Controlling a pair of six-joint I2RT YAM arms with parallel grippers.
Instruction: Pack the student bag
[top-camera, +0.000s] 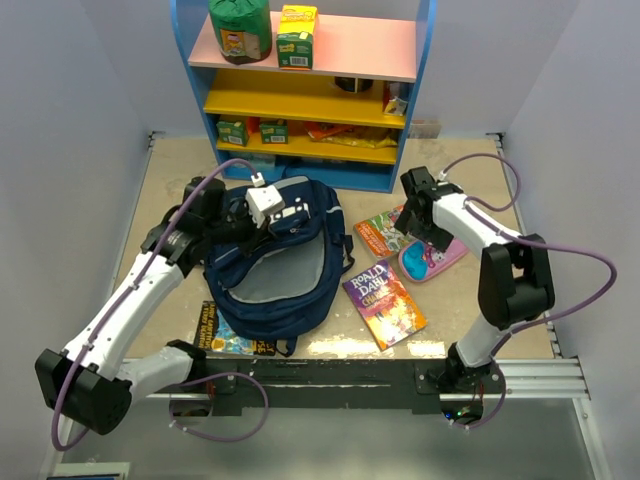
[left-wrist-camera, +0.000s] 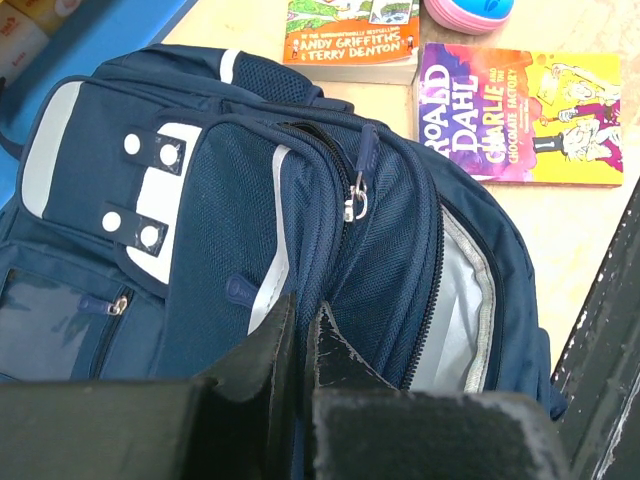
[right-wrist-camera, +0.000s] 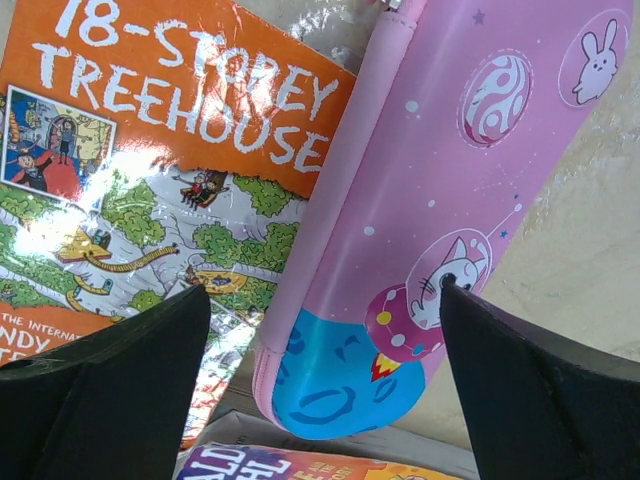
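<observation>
The navy backpack (top-camera: 327, 255) lies on the floor with its main compartment gaping toward the front. My left gripper is shut on the fabric edge of its flap (left-wrist-camera: 300, 220). A pink pencil case (right-wrist-camera: 400, 230) with a blue end lies at the right. My right gripper is open above the case, its fingers (right-wrist-camera: 110, 390) apart on either side with nothing held. Partly under the right arm in the top view is the Treehouse book (top-camera: 380, 232). In front of it lies the Roald Dahl book (top-camera: 385, 305).
Another book (top-camera: 225, 335) lies at the front left, partly covered by the backpack. Behind stands a blue shelf unit (top-camera: 300, 95) with boxes on it. Bare floor (top-camera: 460, 310) shows right of the Roald Dahl book.
</observation>
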